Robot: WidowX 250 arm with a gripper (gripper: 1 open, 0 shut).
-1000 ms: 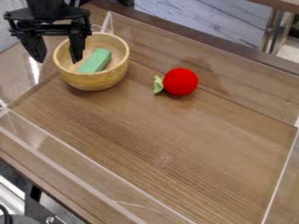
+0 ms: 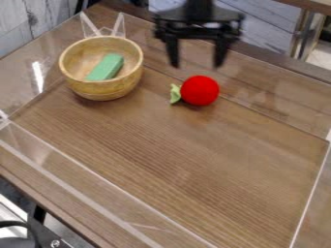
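Observation:
A wooden bowl (image 2: 124, 82) stands at the upper left of the table, with a pale green oblong object (image 2: 105, 67) lying inside it. A red round object (image 2: 199, 90) with a small green piece at its left rests right of the bowl. The dark gripper (image 2: 193, 37) is at the top of the view, motion-blurred, above and behind the red object; it is open, its two fingers spread apart.
Bare wooden table (image 2: 181, 174) fills the middle, front and right, with free room there. A pale wooden edge runs along the top right, and dark cables show at the bottom left corner.
The gripper has moved right, from over the bowl at the left to the top centre behind the red object. The bowl and objects look unmoved.

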